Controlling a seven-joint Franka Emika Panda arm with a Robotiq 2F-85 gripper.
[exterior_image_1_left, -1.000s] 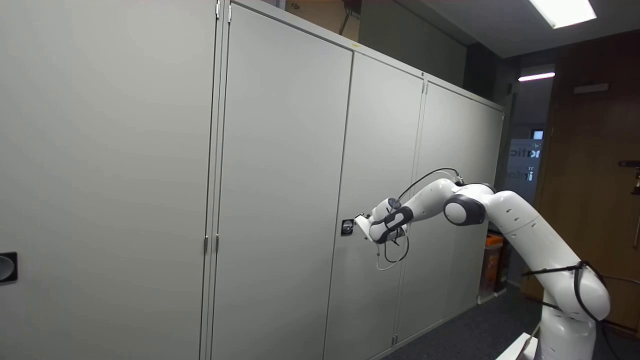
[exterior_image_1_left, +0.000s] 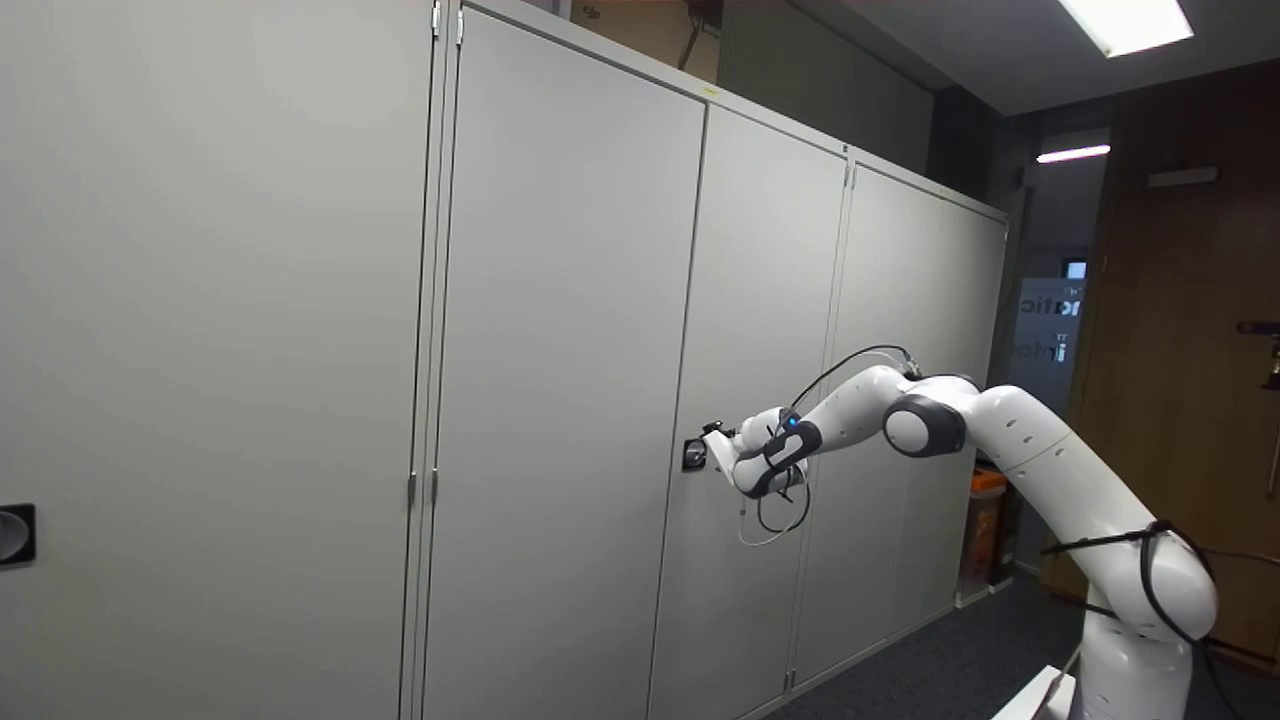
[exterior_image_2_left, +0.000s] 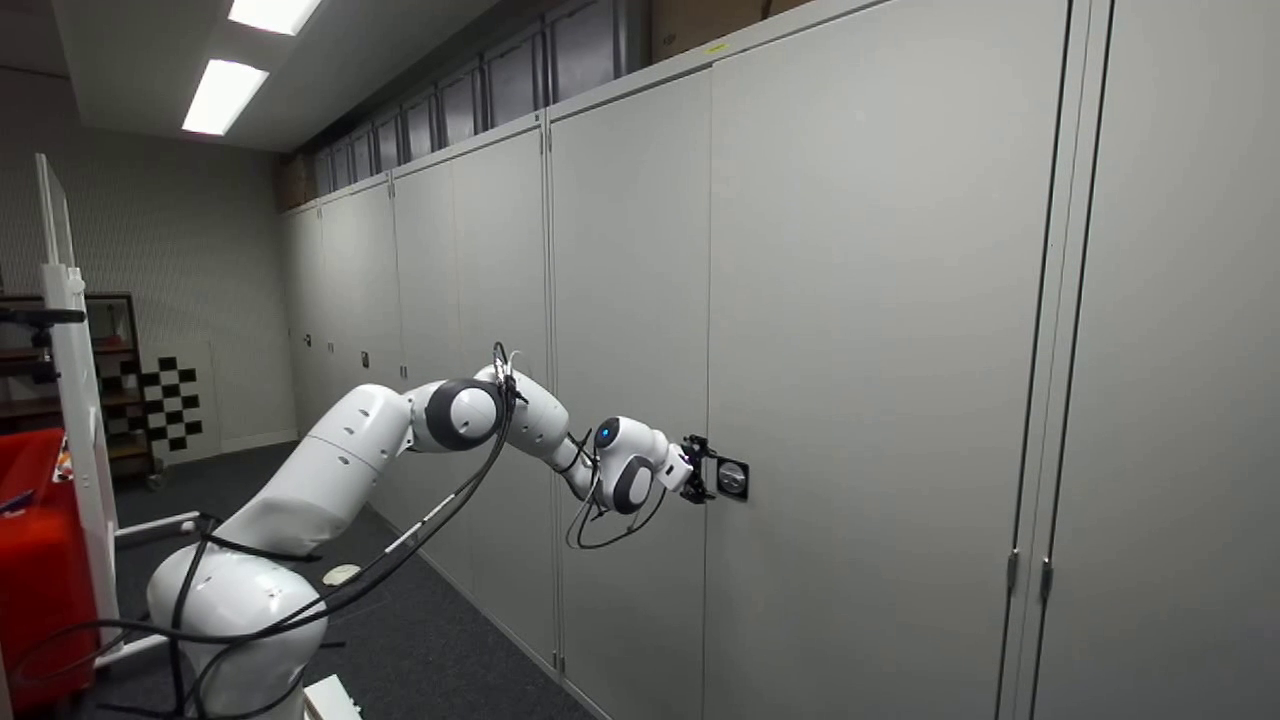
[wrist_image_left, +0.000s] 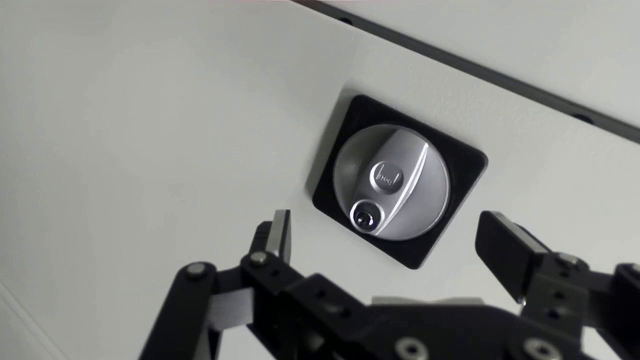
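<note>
A round silver turn handle (wrist_image_left: 390, 180) with a keyhole sits in a black square plate (wrist_image_left: 453, 147) on a pale grey cabinet door (exterior_image_1_left: 750, 300). Its grip bar runs at a slant in the wrist view. My gripper is open in front of the door, one finger to each side of the handle's lower part as the wrist camera sees it. Nothing is between the fingers. From the second exterior view, the gripper (exterior_image_2_left: 710, 468) is right beside the handle (exterior_image_2_left: 733, 478); whether the fingertips touch the door cannot be told.
A narrow door seam (wrist_image_left: 468, 66) runs close to the plate. Tall closed cabinets form a continuous wall, with another handle (exterior_image_1_left: 14, 534) far left in the first exterior view. Cables (exterior_image_2_left: 420, 540) hang along the arm. A red object (exterior_image_2_left: 42, 540) stands behind the arm.
My gripper has moved slightly left, closer to the handle, and the wrist has turned a little. The handle and the cabinet doors look unchanged.
</note>
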